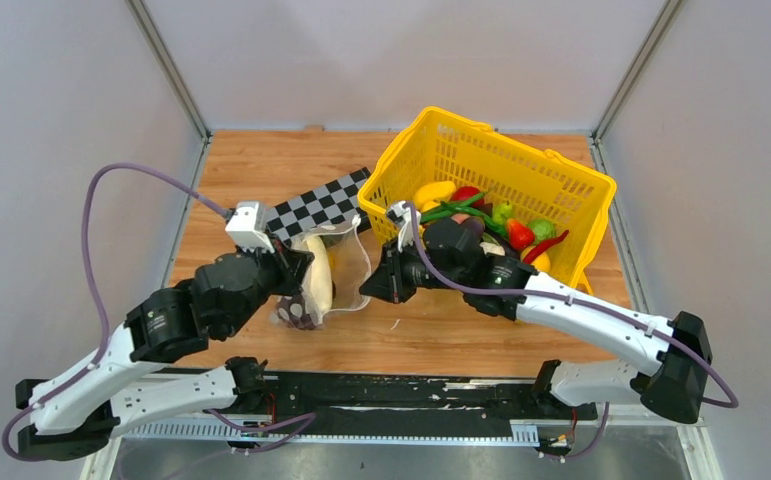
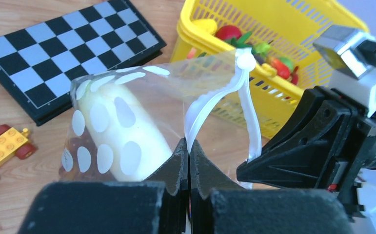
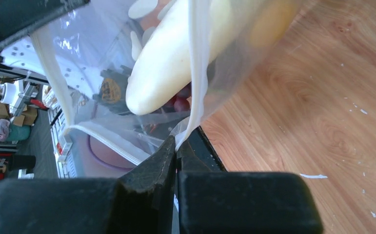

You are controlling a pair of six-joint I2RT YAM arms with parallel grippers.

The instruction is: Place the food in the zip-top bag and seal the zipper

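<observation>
A clear zip top bag (image 1: 348, 243) with white dots is held up between my grippers, its mouth open. Inside lies a long pale vegetable (image 3: 161, 73), with something yellow (image 3: 273, 22) and dark red pieces (image 3: 182, 103) by it. My left gripper is shut on one side of the bag's white-edged rim. On the other side, my right gripper is shut on the rim, where the white strip (image 3: 199, 83) runs into its fingertips. From above, the arms partly cover the bag.
A yellow basket (image 1: 551, 180) of toy fruit and vegetables stands at the back right. Behind the bag lies a checkered board (image 1: 321, 205). The left wrist view shows a yellow brick car (image 2: 0, 148) on the table. Bare wood (image 1: 441, 340) lies in front of the basket.
</observation>
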